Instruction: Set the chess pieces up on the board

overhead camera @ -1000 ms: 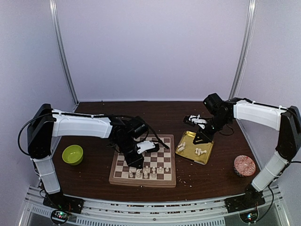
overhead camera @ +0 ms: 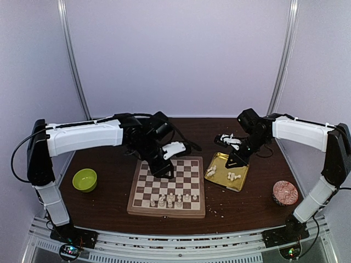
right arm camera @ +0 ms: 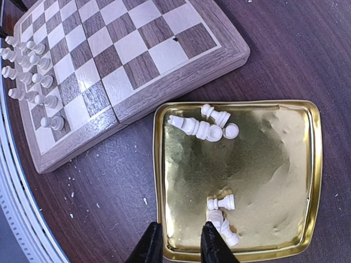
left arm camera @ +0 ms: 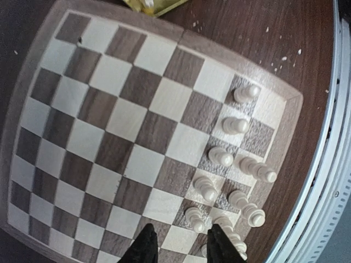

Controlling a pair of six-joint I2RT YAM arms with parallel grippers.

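White pieces stand in rows at the near side of the wooden chessboard, among them a pawn and a taller piece. My left gripper hangs above the board, part open, with no piece visible between its fingers. More white pieces lie on their sides in two groups in the gold tray right of the board, including a small rook. My right gripper is over the tray's near edge; whether anything is between its fingertips cannot be seen.
A green bowl sits left of the board, a red patterned bowl at the right front. The back of the table is clear, and small white crumbs lie on the wood near the board.
My left gripper has risen from the near rows of pieces toward the back of the board. The right arm and the pieces in the tray look unchanged.
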